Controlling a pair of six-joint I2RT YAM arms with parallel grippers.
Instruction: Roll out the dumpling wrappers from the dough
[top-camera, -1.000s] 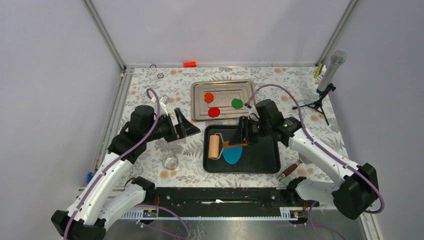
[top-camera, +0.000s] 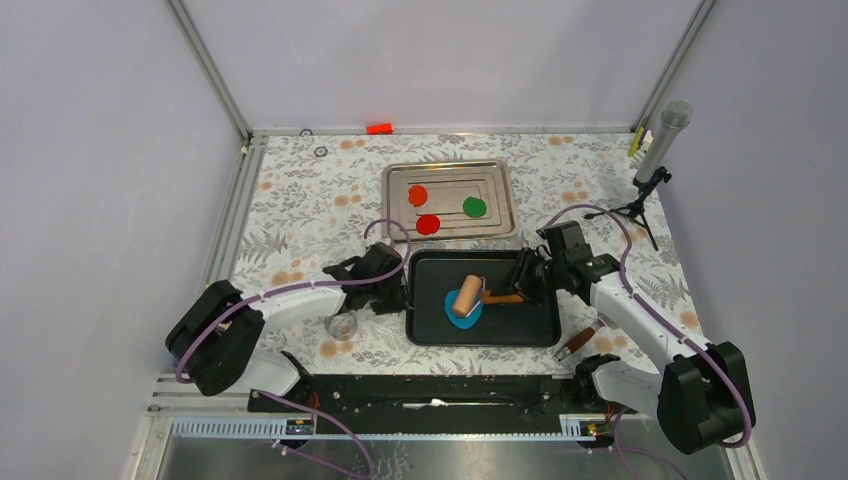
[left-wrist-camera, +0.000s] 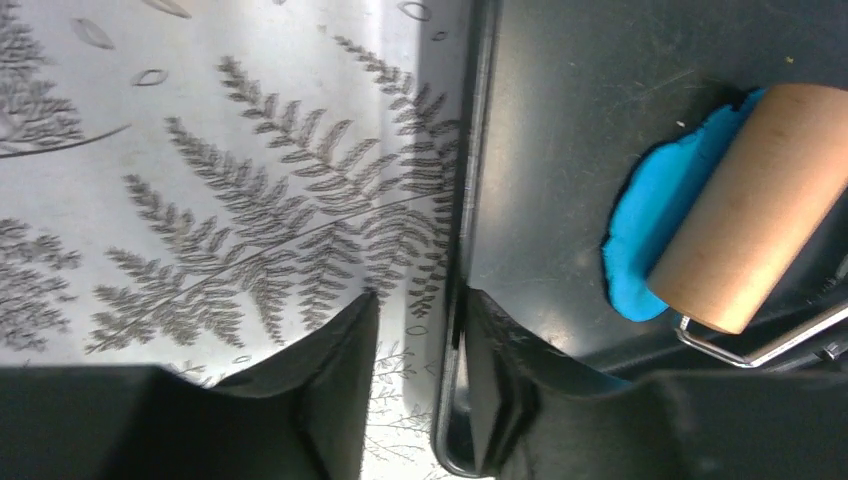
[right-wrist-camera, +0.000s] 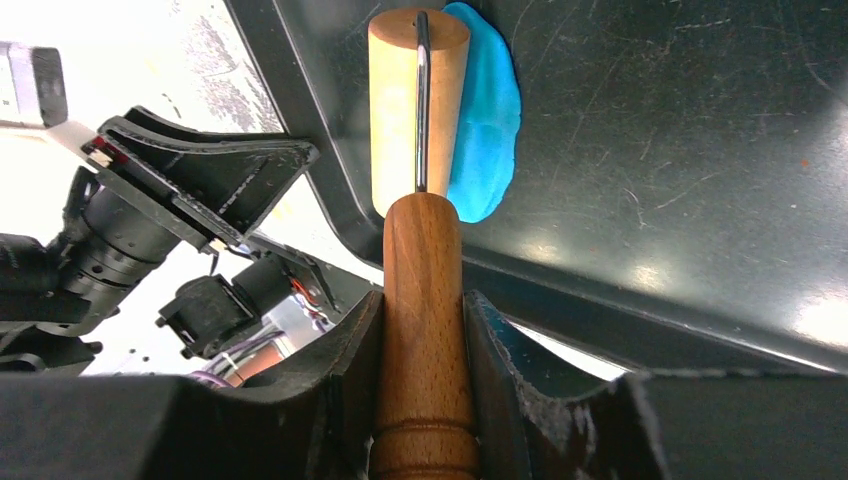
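Note:
My right gripper is shut on the wooden handle of a roller, whose wooden barrel rests on a flattened piece of blue dough in the black tray. My left gripper is down at the tray's left rim, its fingers on either side of that rim, part open; whether they touch it is unclear.
A steel tray behind holds red and green flattened pieces. A glass cup stands left of the black tray, a wooden-handled tool at right. A microphone stand is at back right.
My left gripper has moved down to the black tray's left rim. My right gripper has moved the roller rightward onto the blue dough.

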